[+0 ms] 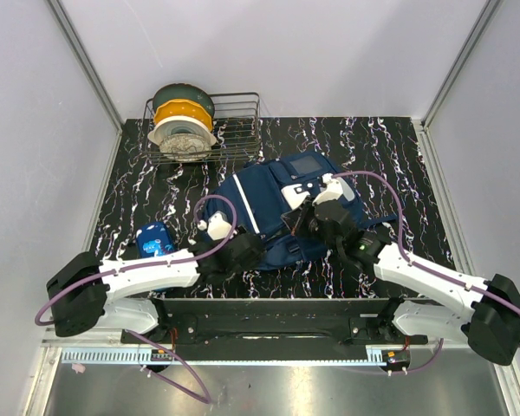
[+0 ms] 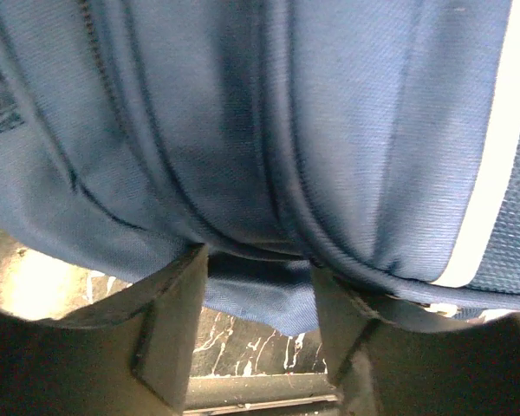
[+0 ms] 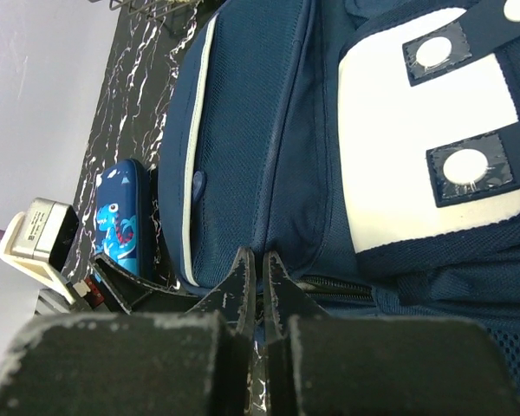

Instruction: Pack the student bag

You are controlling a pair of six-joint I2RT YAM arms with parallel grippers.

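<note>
The navy backpack (image 1: 251, 199) lies on the black marble table, with white-panelled straps (image 3: 420, 121) on its right. My left gripper is at its lower edge, fingers apart in the left wrist view, with folds of fabric and a zipper just beyond them. My right gripper is shut at the middle of the bag, its tips against the fabric beside a seam; whether any cloth is between them is unclear. A blue dinosaur case (image 1: 154, 238) lies to the left of the bag, partly behind the left arm.
A wire dish rack (image 1: 234, 130) with plates stands at the back left. Bare marble table (image 1: 399, 156) shows to the right of the bag and between the rack and case. Walls bound both sides.
</note>
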